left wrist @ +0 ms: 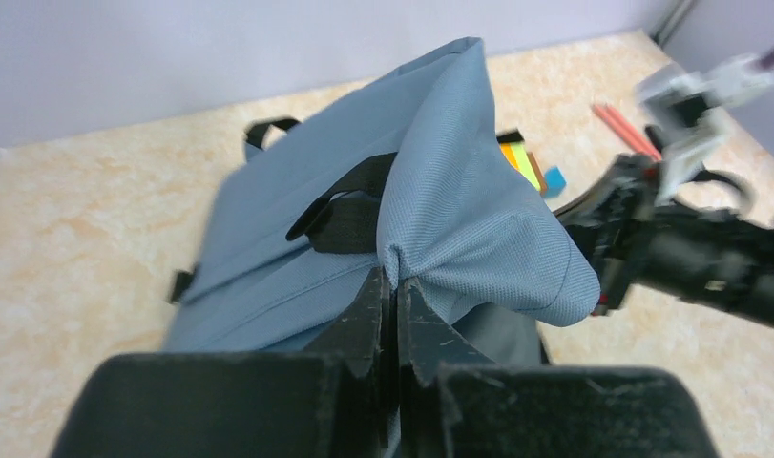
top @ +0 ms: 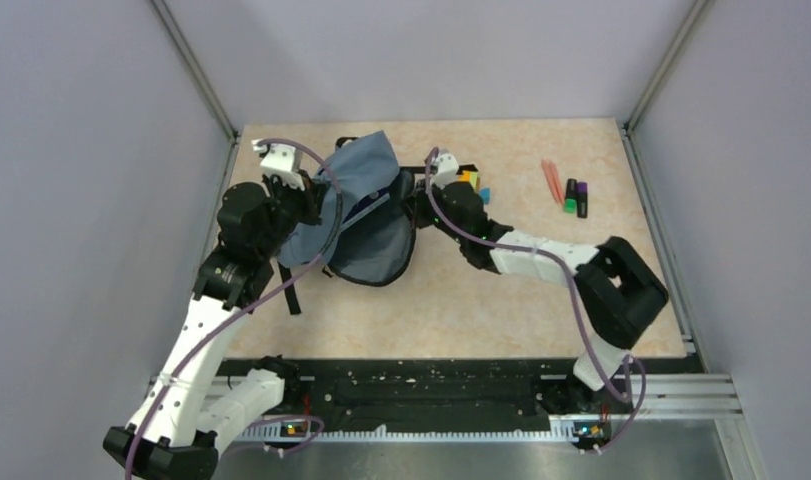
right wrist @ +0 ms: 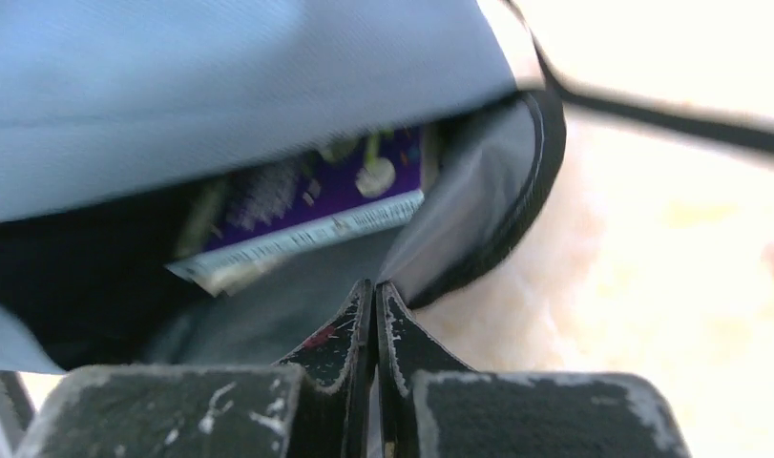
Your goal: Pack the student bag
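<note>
The blue-grey student bag (top: pixel 366 160) lies open at the table's left half. In the left wrist view its fabric flap (left wrist: pixel 449 181) is bunched at my left gripper, which is shut on the cloth. The top view shows that arm over the bag's left part. My right gripper is shut at the dark-edged wall (right wrist: pixel 488 205) on the bag's right side; whether fabric is between its fingertips is unclear. Inside the bag, the right wrist view shows a purple item (right wrist: pixel 335 191) with a pale edge.
Yellow and blue items (top: pixel 485 195) lie behind the right gripper. Red sticks (top: pixel 549 180) and two dark markers (top: pixel 581 200) lie at the back right. The front right of the table is clear beside the right arm.
</note>
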